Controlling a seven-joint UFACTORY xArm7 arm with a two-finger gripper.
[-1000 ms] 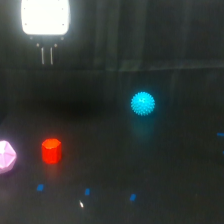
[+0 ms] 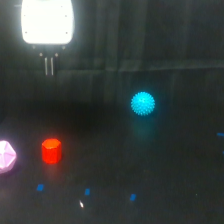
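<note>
My white gripper (image 2: 49,67) hangs at the upper left, with two thin fingers pointing down. A narrow dark gap shows between them, and I see nothing held there. Below it, well apart, a red block (image 2: 51,151) with an angular outline rests on the dark surface. At the left edge lies a pale pink faceted ball (image 2: 6,156), partly cut off by the frame. A bright cyan spiky ball (image 2: 143,103) sits right of centre, far from the fingers.
Small blue marks (image 2: 87,191) dot the dark surface (image 2: 170,165) near the front, with a small white mark (image 2: 82,204) among them. Another blue mark (image 2: 220,134) shows at the right edge. Much of the right side is clear.
My gripper has shifted down and slightly right in the picture, and its fingers appear closer together. The red block and both balls have stayed where they were.
</note>
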